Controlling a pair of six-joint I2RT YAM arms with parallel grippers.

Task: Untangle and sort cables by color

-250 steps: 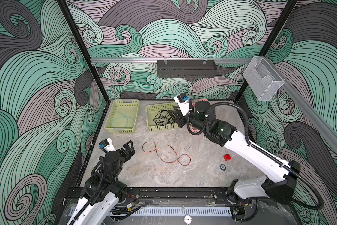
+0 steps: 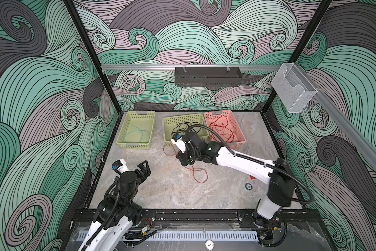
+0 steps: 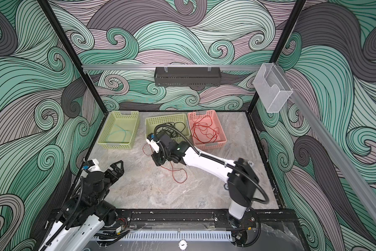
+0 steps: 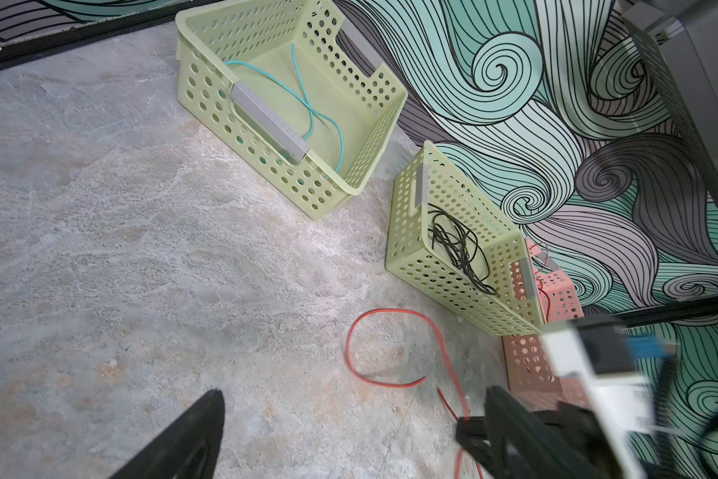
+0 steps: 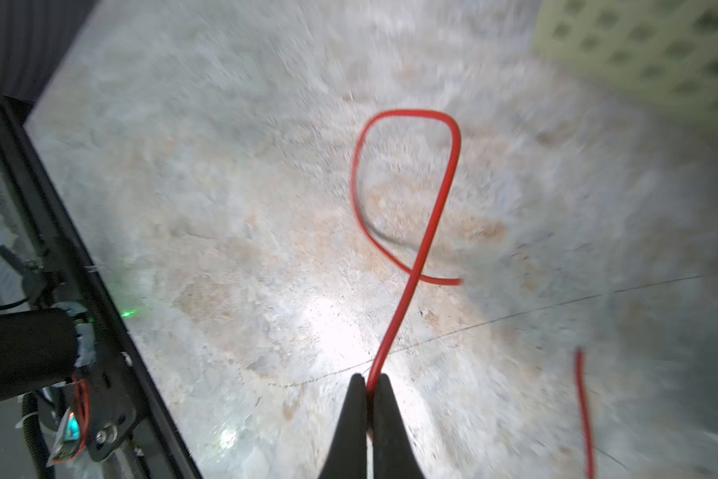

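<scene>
A red cable (image 5: 432,219) runs up from between the fingertips of my right gripper, which is shut on it. In the top left view that gripper (image 2: 183,159) hangs over the middle of the table, and the cable's loop (image 2: 201,180) trails on the surface below it. The left gripper stands open and empty at the table's left side. A pink basket (image 2: 237,125) contains red cables (image 2: 221,129). The middle green basket (image 4: 447,291) bears black cables (image 4: 463,247), and the left green basket (image 4: 247,151) a teal cable (image 4: 311,111).
On the right, behind the right arm, lie a round dark disc (image 2: 248,186) and a small red piece (image 2: 252,177), partly covered. The three baskets line the back edge. Bare table (image 2: 163,192) extends across the front and left.
From above the baskets, my right gripper came down to the red cable on the table, took hold of it, and has since risen toward the back, dragging the cable. The left arm is nearly still.
</scene>
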